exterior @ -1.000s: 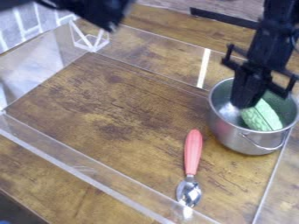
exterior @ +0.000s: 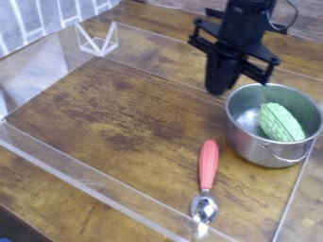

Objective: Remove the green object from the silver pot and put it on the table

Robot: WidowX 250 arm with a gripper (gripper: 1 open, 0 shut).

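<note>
The silver pot [exterior: 260, 151] stands at the right side of the table. Inside it the green object [exterior: 280, 123], pale and ridged, leans against the right part of the interior. Above and behind the pot's left rim is my black gripper [exterior: 220, 83], pointing down. It looks shut, with nothing visible between its fingers. A clear distance separates it from the green object.
A spoon with a red handle [exterior: 209, 168] lies in front of the pot, to its left. Clear low walls [exterior: 94, 184] border the wooden table [exterior: 120, 123], whose middle and left are bare. A white wire piece [exterior: 97, 40] stands at the back left.
My gripper has moved from over the pot up and to the left, away from it. The green object has stayed in the pot, and the spoon has not moved.
</note>
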